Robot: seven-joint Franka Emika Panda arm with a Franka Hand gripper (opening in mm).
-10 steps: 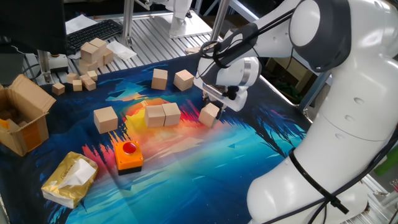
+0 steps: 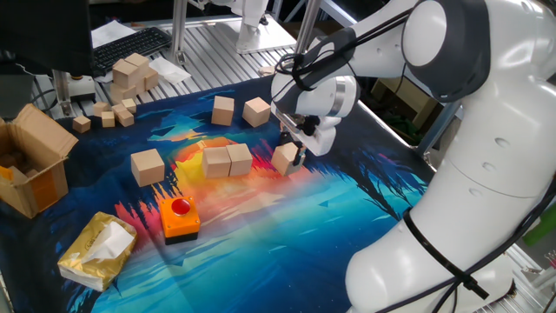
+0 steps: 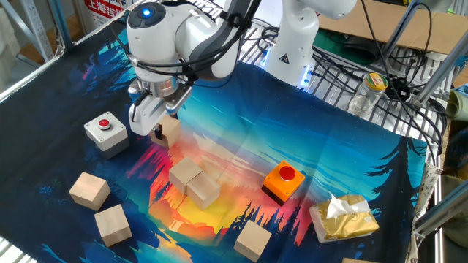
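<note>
My gripper (image 2: 292, 148) points down at a wooden block (image 2: 284, 159), with one dark finger (image 2: 300, 157) against its near right side and the other mostly hidden behind it. The fingers appear shut on this block, at or very near the mat. From the other side, the same block (image 3: 170, 131) shows beside the dark fingertip (image 3: 158, 132). Left of it in exterior view 1, two wooden blocks (image 2: 228, 161) stand side by side, touching, with a gap between them and the held one.
Loose blocks stand at the back (image 2: 222, 110) and left (image 2: 148, 168). An orange box with a red button (image 2: 180, 220), a tissue pack (image 2: 98, 250) and a carton (image 2: 35, 165) lie left. A white button box (image 3: 107, 134) stands near the gripper. The front mat is clear.
The gripper and the block at its fingers have shifted slightly left in exterior view 1, toward the touching pair. The block has turned a little. Other things have stayed put.
</note>
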